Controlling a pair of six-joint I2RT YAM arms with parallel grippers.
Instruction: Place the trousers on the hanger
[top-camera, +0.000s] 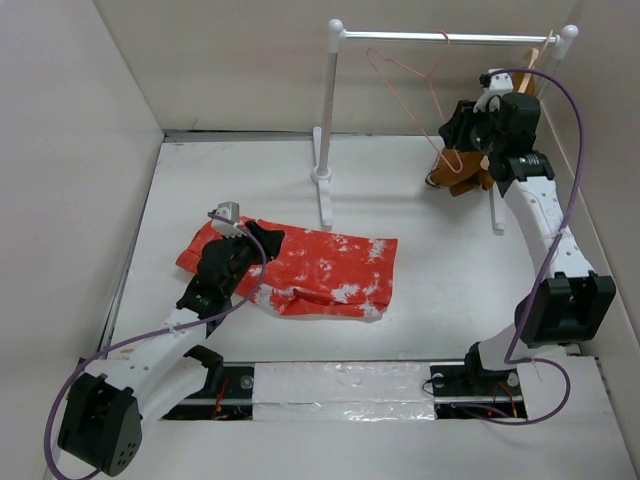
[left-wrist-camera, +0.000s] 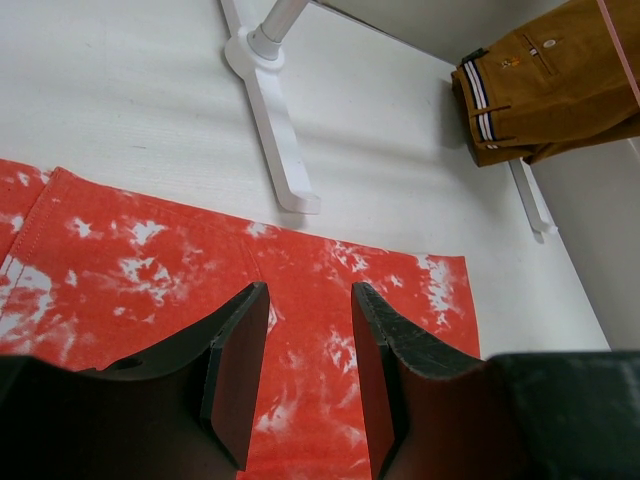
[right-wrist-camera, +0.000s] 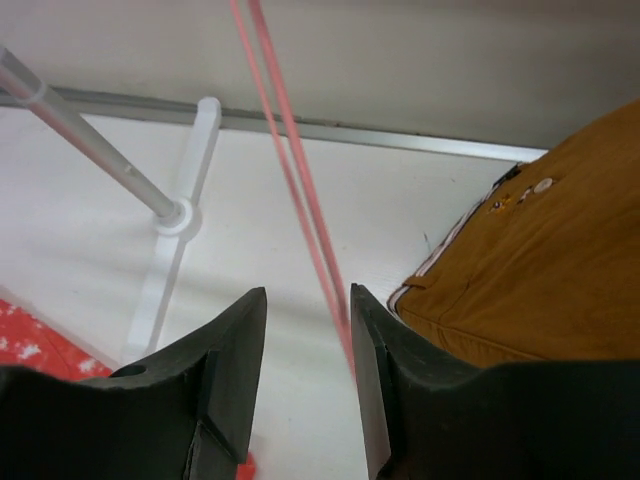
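Note:
Red tie-dyed trousers lie flat on the white floor, with my left gripper above them, fingers apart, nothing between. A pink wire hanger hangs from the rail of the white rack. My right gripper is at the rack's right, fingers apart, beside the hanger's pink wire, which appears blurred behind them. Brown trousers hang at the rack's right end, close to that gripper.
The rack's left post stands on a white foot. Walls close in at back and sides. Bare floor lies right of the red trousers.

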